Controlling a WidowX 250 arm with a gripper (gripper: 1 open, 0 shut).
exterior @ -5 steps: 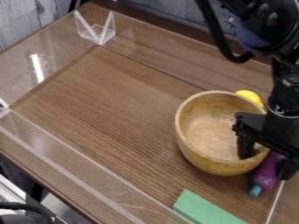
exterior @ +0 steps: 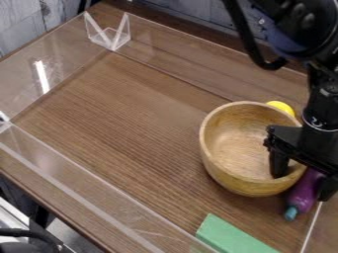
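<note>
My black gripper (exterior: 303,148) reaches in from the upper right and sits low over the right side of a wooden bowl (exterior: 231,148), its lower parts at the bowl's rim. Just below it, a purple object with a teal tip (exterior: 302,196) lies to the right of the bowl, partly hidden by the gripper. Whether the fingers are open or shut, and whether anything is between them, cannot be made out against the dark housing.
A yellow object (exterior: 280,107) lies behind the bowl, a green block (exterior: 231,236) at the front edge. A clear bracket (exterior: 109,30) stands at the back left. The wooden table (exterior: 106,119) is clear on the left.
</note>
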